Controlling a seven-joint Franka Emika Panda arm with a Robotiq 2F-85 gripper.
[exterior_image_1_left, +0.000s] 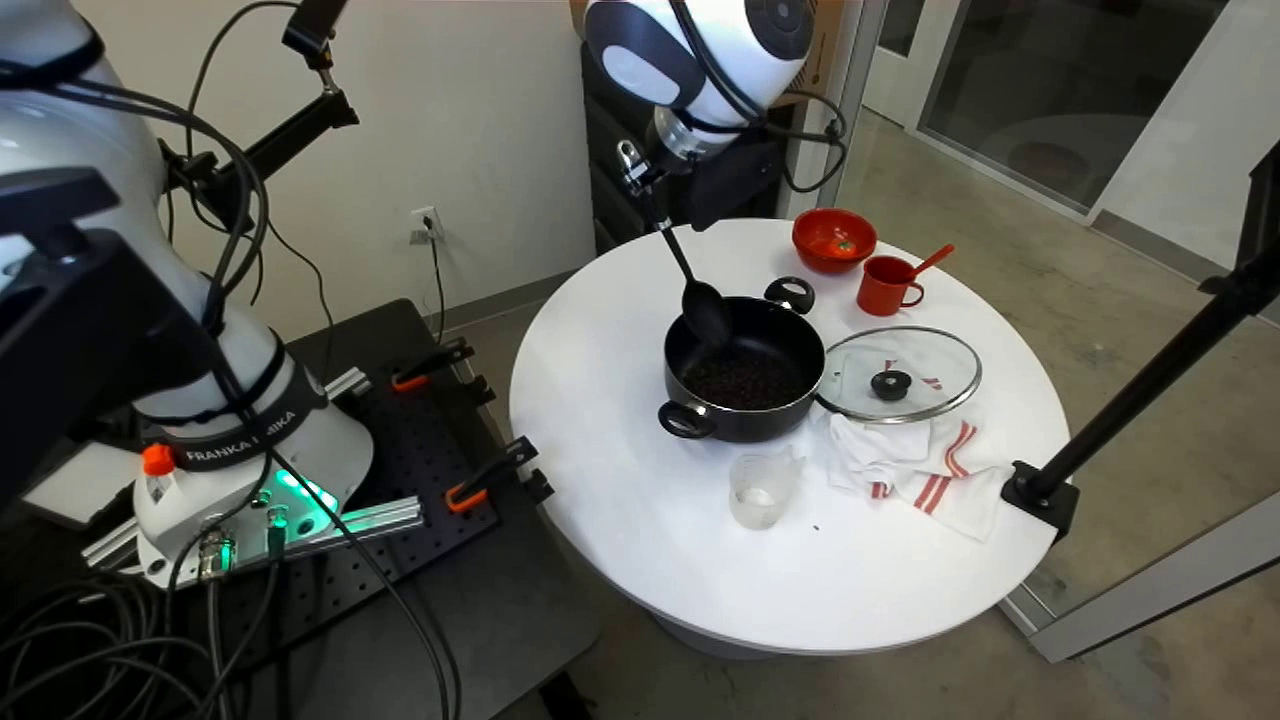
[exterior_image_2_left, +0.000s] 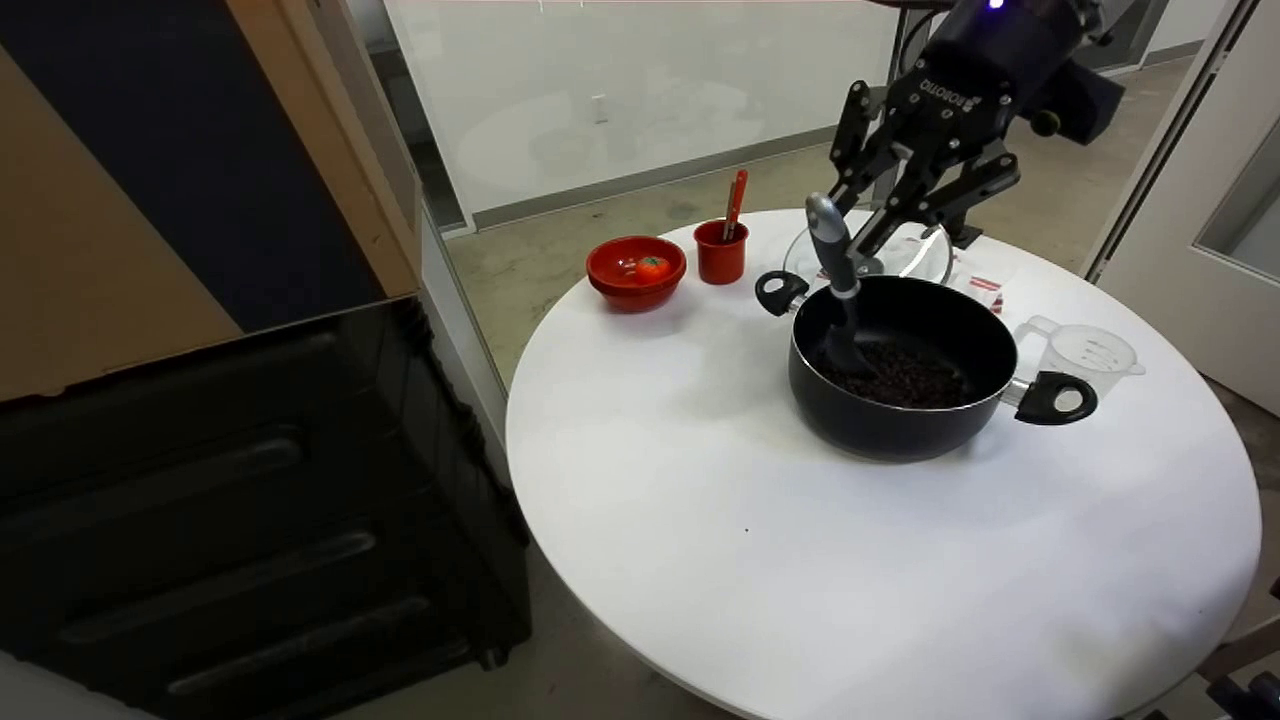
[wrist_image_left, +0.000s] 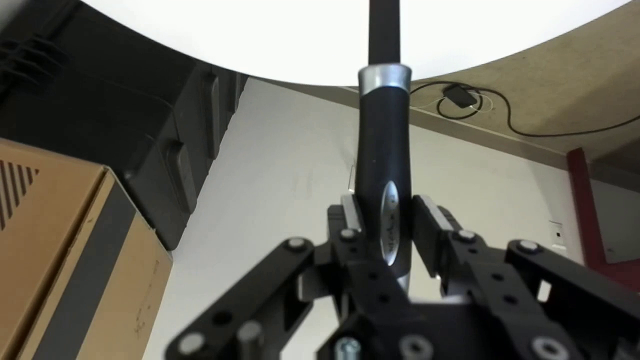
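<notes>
A black spoon (exterior_image_1_left: 705, 312) with a dark, silver-collared handle (wrist_image_left: 384, 138) is held by my gripper, whose fingers (wrist_image_left: 433, 219) press on the handle from both sides. Slanting downward, the spoon has its bowl (exterior_image_2_left: 848, 354) inside the black pot (exterior_image_2_left: 882, 422), on the side toward the far-left handle. Dark beans (exterior_image_1_left: 746, 379) cover the bottom of the pot. Whether the spoon's tip touches them I cannot tell. In exterior view 2 my gripper's fingers sit above the pot's rim.
A glass lid (exterior_image_1_left: 906, 374) lies on a striped towel (exterior_image_1_left: 960, 480) beside the pot. Close by stand a clear measuring cup (exterior_image_1_left: 763, 490), a red mug (exterior_image_1_left: 885, 288) with a red utensil, and a red bowl (exterior_image_1_left: 833, 241) holding a tomato. The white table (exterior_image_2_left: 720, 600) has clear room elsewhere.
</notes>
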